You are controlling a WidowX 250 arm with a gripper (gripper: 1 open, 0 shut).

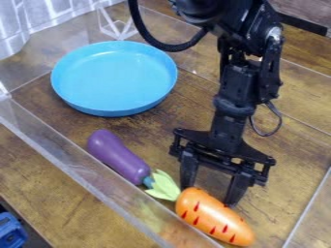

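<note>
My gripper (211, 180) hangs low on the right of centre, its two fingers apart, just above and behind an orange toy carrot (215, 216) with red marks and a pale green top (165, 186). A purple toy eggplant (116, 153) lies to the left of the carrot. Whether the fingertips touch the carrot is hard to tell.
A blue plate (114, 79) lies at the upper left on the wooden surface. A clear plastic wall (52, 145) runs along the left and front. The surface right of my gripper is clear.
</note>
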